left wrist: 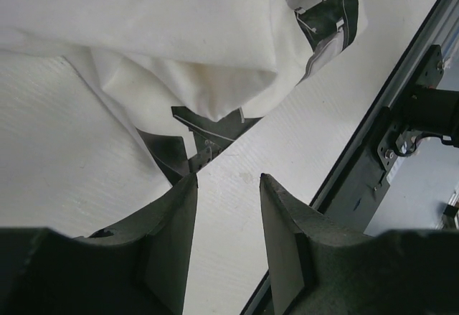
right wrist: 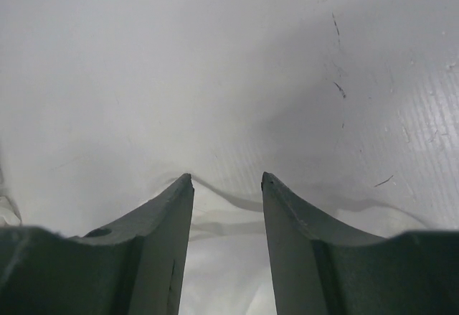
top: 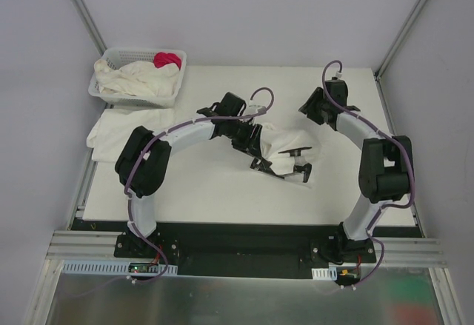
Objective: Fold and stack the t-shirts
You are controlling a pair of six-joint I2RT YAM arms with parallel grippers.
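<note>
A crumpled white t-shirt with black printed patches (top: 285,146) lies right of the table's centre. My left gripper (top: 255,162) is over its left edge; in the left wrist view the open left gripper has its fingertips near a black-patterned corner of the shirt (left wrist: 208,139), with no cloth visibly clamped. Past the shirt's back right side, my right gripper (top: 308,115) stands open. Some white cloth (right wrist: 229,257) shows below and between its fingers in the right wrist view. A flat, folded white cloth (top: 122,134) rests at the table's left side.
A white basket (top: 181,81) at the back left holds a heap of white cloth (top: 137,79) and a red piece (top: 167,59). Bare table (top: 192,192) stretches across the front; the back middle is clear too.
</note>
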